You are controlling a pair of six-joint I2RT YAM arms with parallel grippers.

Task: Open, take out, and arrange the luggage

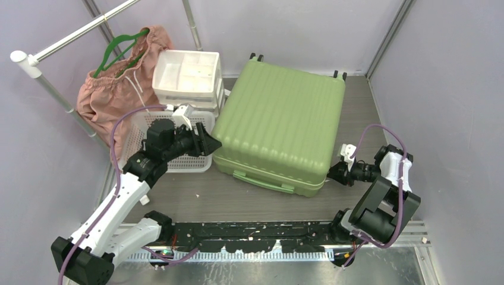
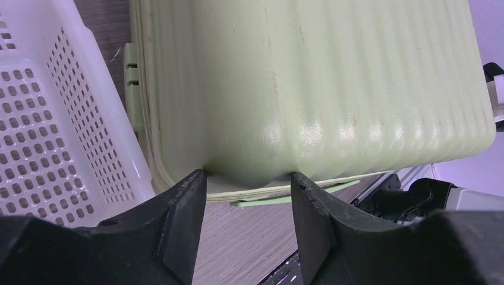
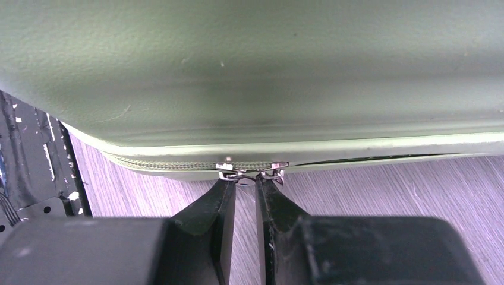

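A green hard-shell suitcase (image 1: 279,119) lies flat on the grey-brown floor, handle toward the front. My left gripper hangs open at the suitcase's left front corner, in front of the shell, with nothing seen between its fingers. At the suitcase's right side, my right gripper has its fingertips close together right at the two metal zipper pulls (image 3: 273,169); whether a pull is held between them is unclear. The zipper track (image 3: 166,164) runs along the seam under the shell's lip.
A white perforated basket (image 1: 136,122) stands left of the suitcase, beneath the left arm, with white drawers (image 1: 187,74) behind it. A pink bag (image 1: 98,101) on a green hanger hangs from the rail at back left. Bare floor shows front and right.
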